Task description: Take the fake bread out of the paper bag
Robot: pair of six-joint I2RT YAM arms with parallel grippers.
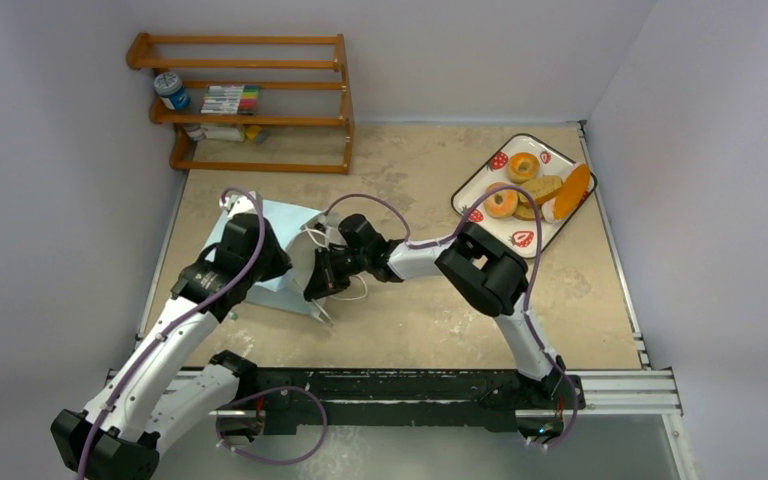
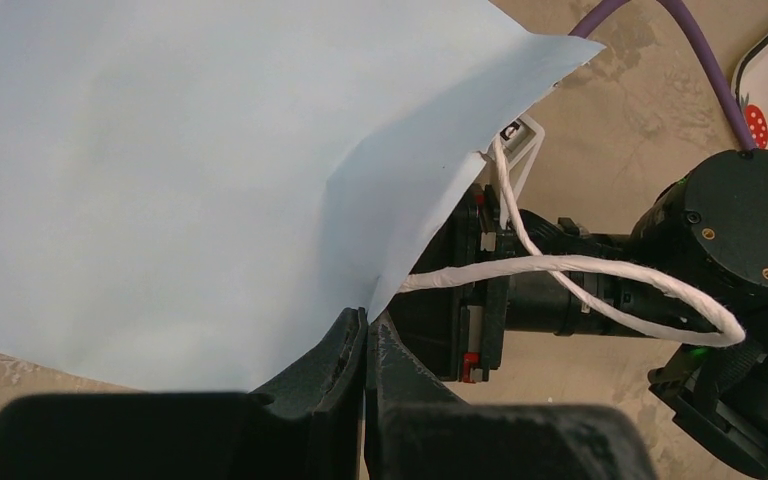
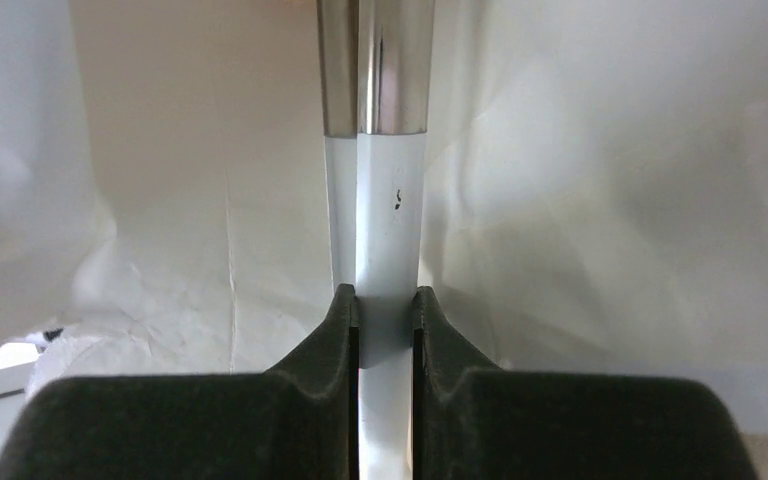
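Note:
The light-blue paper bag [image 1: 288, 218] lies on its side at the left, its mouth facing right. Its edge runs to the fingertips of my left gripper, which is shut on it. Inside the bag's mouth, my right gripper is shut on a long white-and-metal tool, seemingly tongs [image 3: 390, 215]; a pale end of it [image 1: 322, 312] sticks out on the near side. A sliver of something pinkish-orange shows at the top edge of the right wrist view; I cannot tell what it is. Fake breads, including a bagel [image 1: 524, 167], lie on the tray [image 1: 508, 228].
A wooden rack [image 1: 345, 100] with jars and markers stands at the back left. The white twisted handle [image 2: 600, 264] of the bag loops over my right arm. Bare table lies between bag and tray, and in front of the tray.

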